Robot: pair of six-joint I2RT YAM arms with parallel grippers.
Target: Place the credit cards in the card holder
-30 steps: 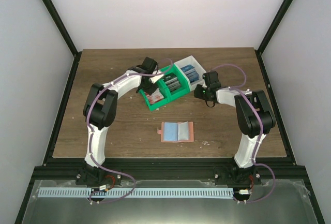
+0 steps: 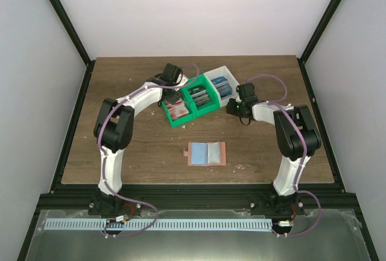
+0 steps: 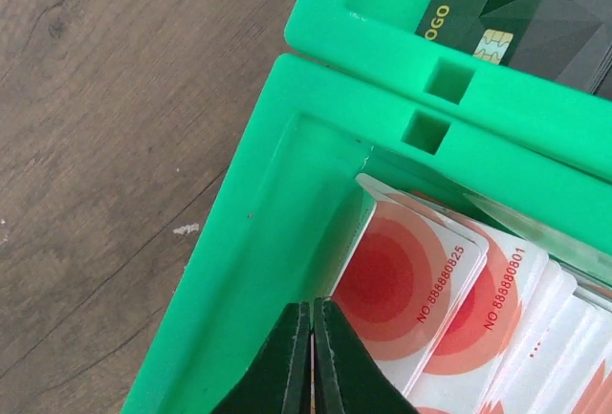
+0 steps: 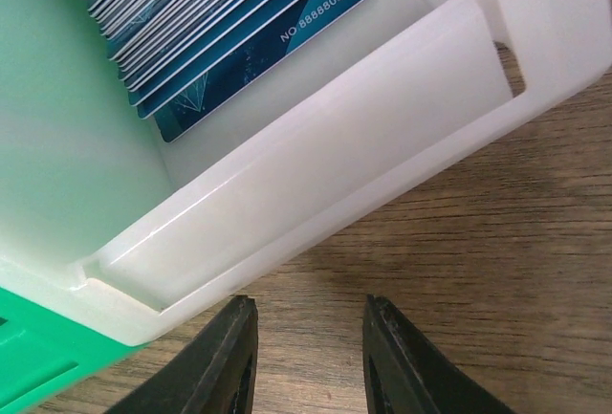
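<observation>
Red-and-white cards lean in a stack inside the nearest green bin. My left gripper is down in that bin at the stack's outer end. Its fingers are shut, with a thin pale and reddish sliver, a card edge-on, between them; most of that card is hidden. On the table nearer the front lies the card holder, spread open with clear sleeves and a salmon-coloured cover. Beside the white bin, my right gripper stands open over bare wood, nothing between its fingers.
Dark cards fill the middle green bin. Blue cards stand in the white bin, joined to the green ones in a slanting row. Bare wood surrounds the holder.
The left arm has shifted slightly to the left, and the near end of the green bin has moved a little that way too. The right arm and card holder look unmoved.
</observation>
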